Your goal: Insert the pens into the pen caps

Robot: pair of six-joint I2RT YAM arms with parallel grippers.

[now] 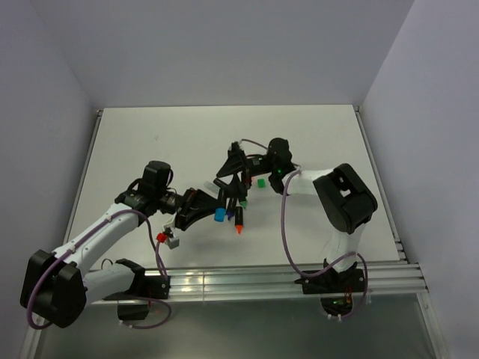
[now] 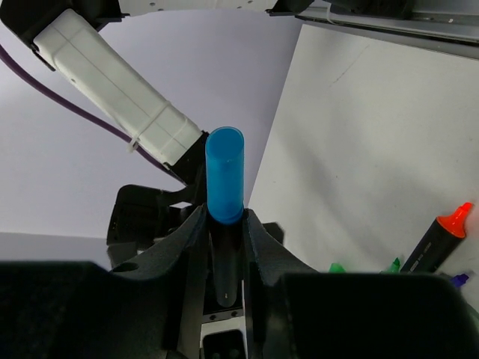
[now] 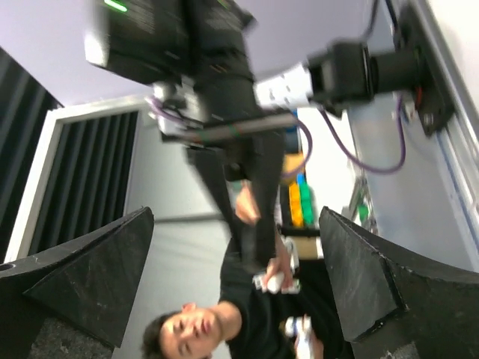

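My left gripper is shut on a marker. Its blue cap point(image 2: 225, 176) sticks out on one side of the fingers, and the black barrel point(image 2: 224, 269) shows on the other. Seen from the top, the blue end point(image 1: 219, 215) lies at the left fingertips. Just beyond it, my right gripper point(image 1: 232, 179) hovers close by; in the right wrist view its fingers point(image 3: 112, 273) stand wide apart with nothing between them. An uncapped orange-tipped marker point(image 1: 239, 220) lies on the table, with purple and green tips point(image 2: 459, 280) near it in the left wrist view.
A green piece point(image 1: 261, 182) rests on the table beside the right gripper, partly crowded by the arm. The white table point(image 1: 165, 134) is clear at the back and along both sides. Both arms stand close together at the middle.
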